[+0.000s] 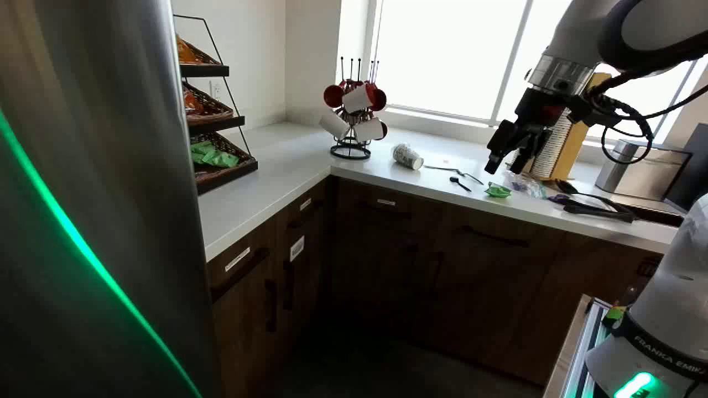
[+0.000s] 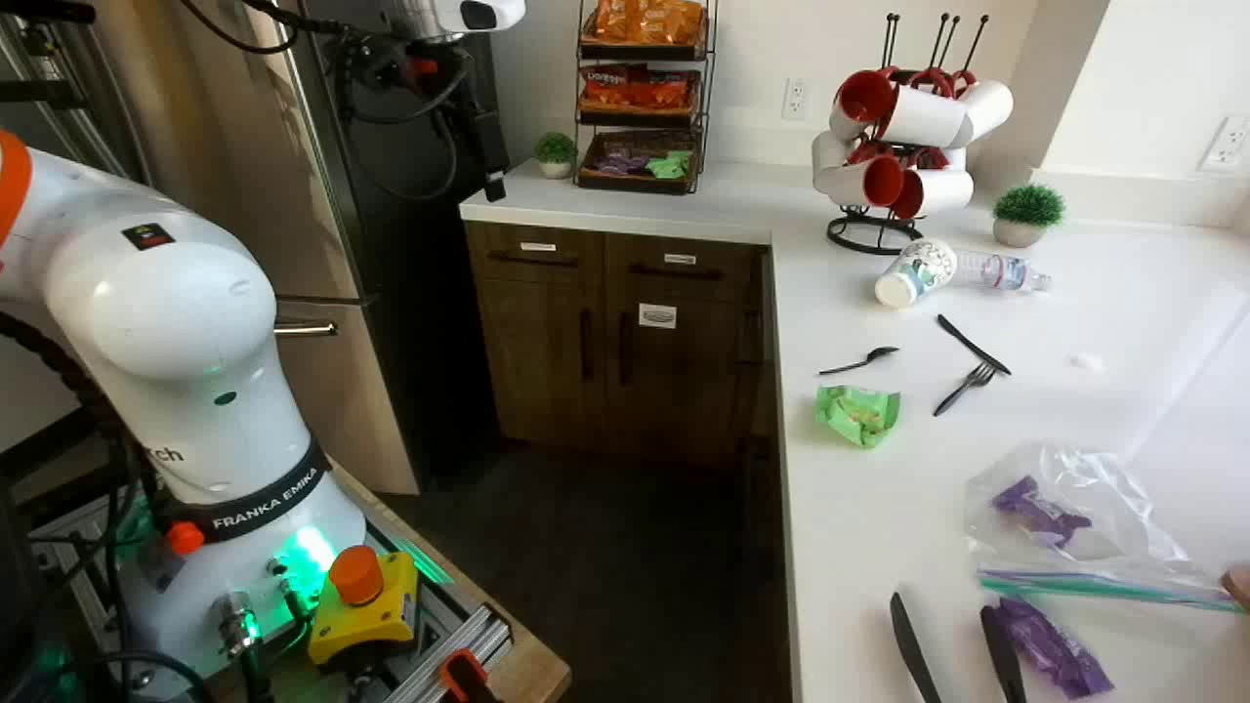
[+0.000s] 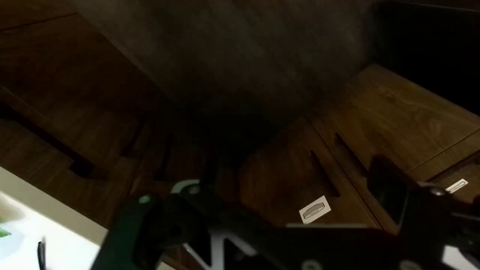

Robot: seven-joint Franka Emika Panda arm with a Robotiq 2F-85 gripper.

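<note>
In exterior view 1 my gripper point(image 1: 504, 166) hangs in the air at the upper right, pointing down, its two fingers apart. Seen from exterior view 2, it is at the upper left, its tip point(image 2: 494, 187) in front of the far counter. The wrist view has the gripper open, with dark fingers on either side and floor, cabinets and a piece of white counter beyond. On the long counter lie a green snack packet point(image 2: 858, 415), a black spoon point(image 2: 861, 361), a fork point(image 2: 965, 389), a knife point(image 2: 973, 345), a tipped white cup point(image 2: 917, 274) and a clear bottle point(image 2: 1004, 270).
A mug rack point(image 2: 881, 228) stands at the counter corner, beside a small plant point(image 2: 1027, 213). The tiered snack shelf point(image 2: 642, 115) is on the far counter. A clear bag point(image 2: 1113, 498) and purple packets point(image 2: 1049, 650) lie nearer. The fridge point(image 1: 99, 199) closes off one side.
</note>
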